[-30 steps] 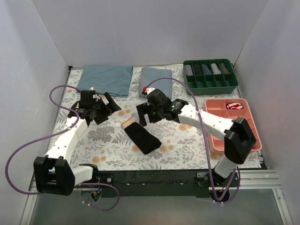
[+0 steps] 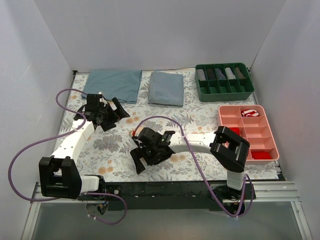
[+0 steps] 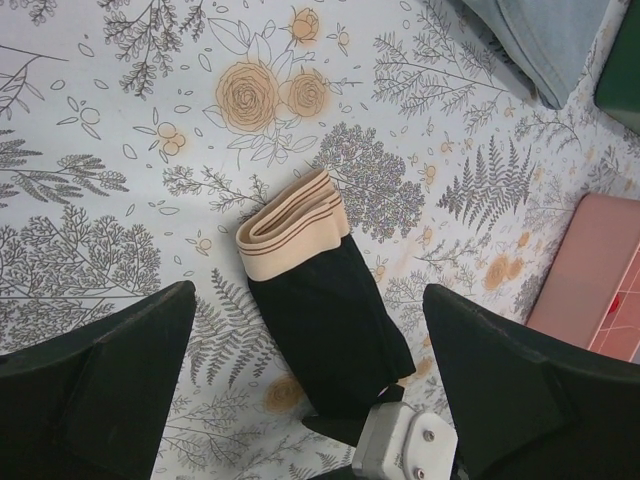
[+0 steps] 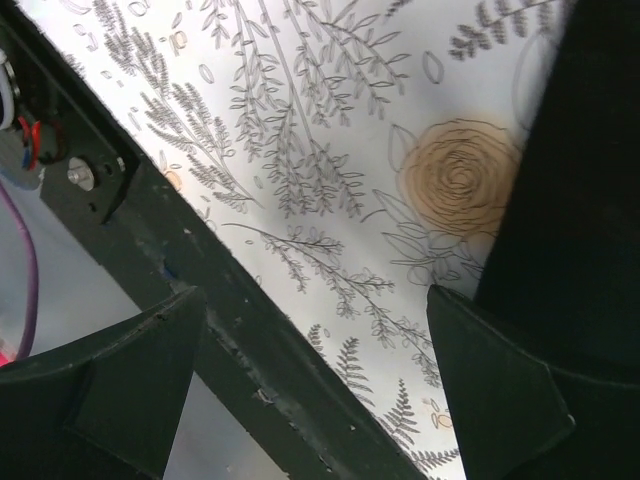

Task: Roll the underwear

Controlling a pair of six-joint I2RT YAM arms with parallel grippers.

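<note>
In the left wrist view the black underwear (image 3: 325, 315) lies folded into a narrow strip, its beige waistband (image 3: 292, 230) at the upper end. My left gripper (image 2: 122, 109) is open with nothing between its fingers, up and to the left of the waistband in the top view. Low over the underwear's left side is my right gripper (image 2: 140, 159), also open. The right arm covers most of the garment from above. In the right wrist view a dark edge of the underwear (image 4: 575, 210) runs down the right side, outside the gap between the fingers.
At the right stands a pink divided box (image 2: 243, 120) with red and striped items inside. Behind it is a green box (image 2: 222, 95) with several rolled pieces. Two blue-grey cloths, one wide (image 2: 112, 82) and one squarer (image 2: 166, 89), lie along the back.
My right gripper has swung down and toward the front left, from above the underwear to over its lower left side. The left arm has shifted only slightly. The underwear shows no clear movement.
</note>
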